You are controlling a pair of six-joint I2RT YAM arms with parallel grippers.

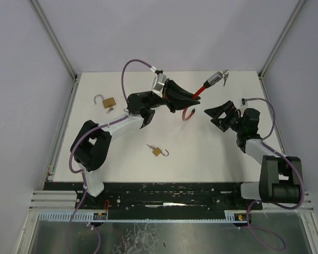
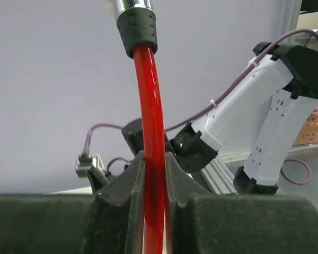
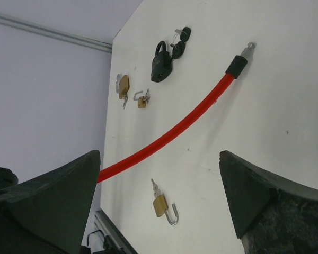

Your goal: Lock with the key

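Note:
A red cable lock hangs in the air, my left gripper shut on its red cable [image 2: 149, 100]. In the top view its silver lock head [image 1: 214, 79] points up and right, with keys [image 1: 225, 75] hanging at its outer end. The cable curves down below the left gripper to a free end [image 1: 193, 111]. That end shows in the right wrist view as a black collar [image 3: 236, 66] with a metal tip [image 3: 248, 50]. My right gripper stands open, facing the cable from the right. Nothing is gripped between its fingers.
Small brass padlocks with keys lie on the white table: one at front centre [image 1: 157, 152], another at back left [image 1: 109, 102]. A black padlock [image 3: 161, 65] with black-headed keys [image 3: 181, 43] lies beyond the cable. The table's right middle is clear.

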